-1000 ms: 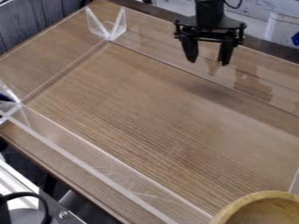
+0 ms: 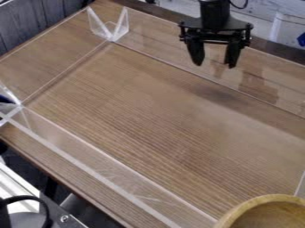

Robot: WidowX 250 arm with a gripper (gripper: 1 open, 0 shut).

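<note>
My black gripper (image 2: 215, 52) hangs at the top centre-right, above the back part of a wooden tray floor (image 2: 149, 134). Its two fingers point down and stand apart, with nothing seen between them.
Clear plastic walls (image 2: 95, 160) border the wooden surface, with a clear corner piece (image 2: 109, 25) at the back left. A wooden bowl (image 2: 234, 214) sits at the bottom right, partly out of view. A grey-and-black device (image 2: 18, 209) is at the bottom left. The middle is empty.
My gripper has shifted very slightly; nothing else has visibly moved.
</note>
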